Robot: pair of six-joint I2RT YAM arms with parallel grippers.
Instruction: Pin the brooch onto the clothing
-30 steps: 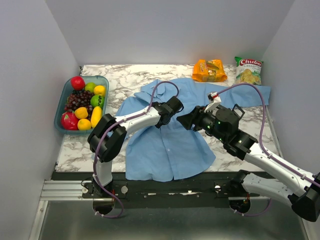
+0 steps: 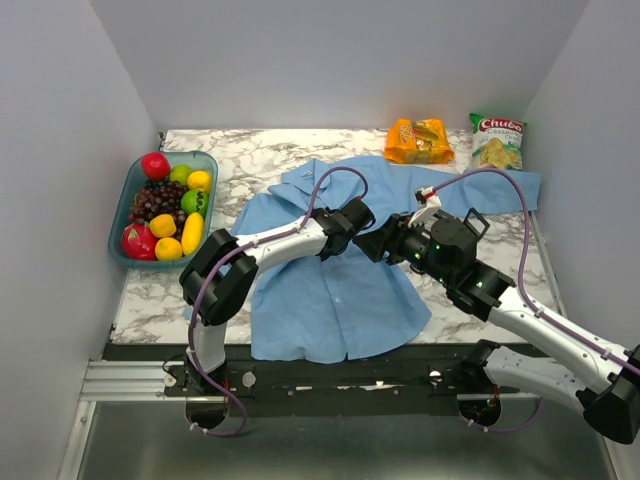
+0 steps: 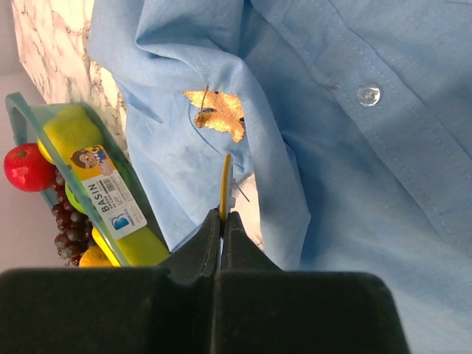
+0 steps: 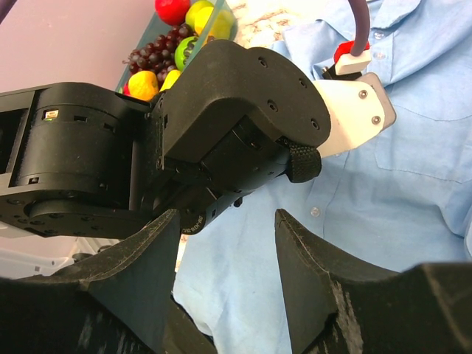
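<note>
A blue shirt (image 2: 335,300) lies spread on the table. In the left wrist view, my left gripper is shut on a thin, yellow-edged piece (image 3: 226,177), seen nearly edge-on, with a thin dark pin beside it. Just beyond, a gold textured piece (image 3: 220,114) with dark thin lines rests against the shirt, partly bordered by a raised fold; whether it is fastened, I cannot tell. My right gripper stands open over the shirt, nothing between its fingers, with the left arm (image 4: 243,118) directly ahead of it.
A basin of fruit (image 2: 118,235) stands on the left side. Two snack bags, one orange (image 2: 420,141) and one green and white (image 2: 497,142), sit at the back right. Both arms' ends are close together over the shirt's middle, leaving little room between them.
Over the last second my left gripper has shifted slightly right and toward the front edge. The right arm and the snack bags have not moved.
</note>
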